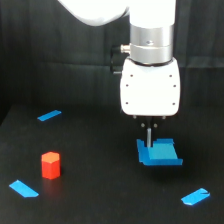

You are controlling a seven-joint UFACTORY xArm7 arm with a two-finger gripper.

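Observation:
My white arm reaches down from the top, and its thin gripper (149, 136) hangs over the left back part of a blue square piece (162, 152). That piece looks lighter on top, with darker blue edges (175, 162) around it. The fingertips seem to end at or just above it; touching or apart I cannot tell. Whether the fingers are parted is too small to make out. An orange-red block (50, 165) sits on the dark table at the left, well away from the gripper.
Flat blue strips lie on the table: one at the back left (49, 115), one at the front left (23, 188), one at the front right (195, 197). Dark table between the block and the blue square is clear. A black curtain (60, 60) closes off the back.

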